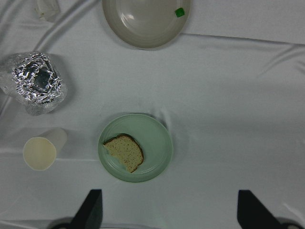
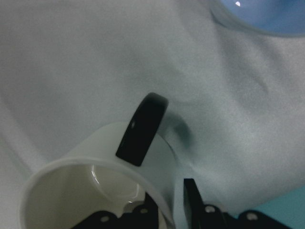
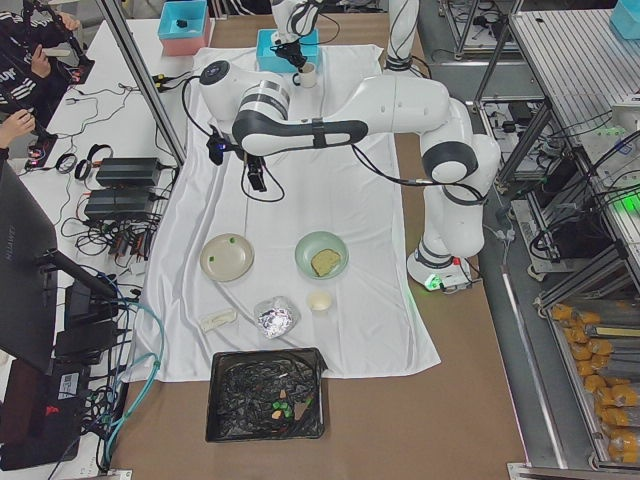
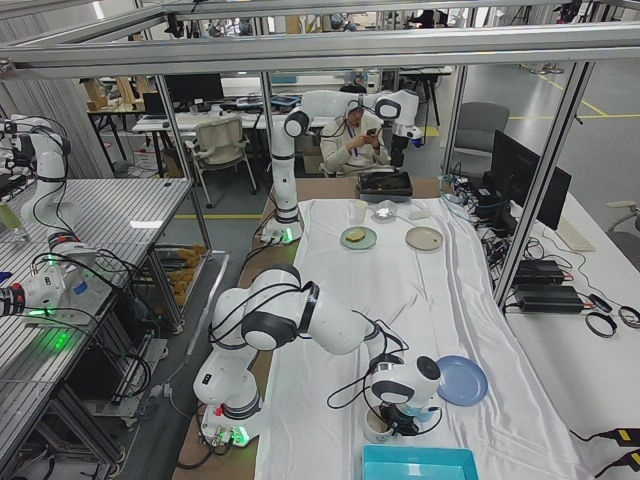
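In the right wrist view a white mug (image 2: 86,152) with a black handle (image 2: 143,129) sits on the cloth. My right gripper has its fingers either side of the mug's rim, one inside and one outside, parted. My left gripper is open and empty above the table. Below it lie a green plate (image 1: 157,157) with a bread slice (image 1: 125,150), a beige plate (image 1: 138,31), a crumpled foil bundle (image 1: 38,81) and a cream cup (image 1: 40,148).
A blue plate (image 4: 462,380) and a turquoise bin (image 4: 420,462) are near the right arm. A black lined tray (image 3: 265,395) stands at the opposite end. The middle of the cloth is fairly clear.
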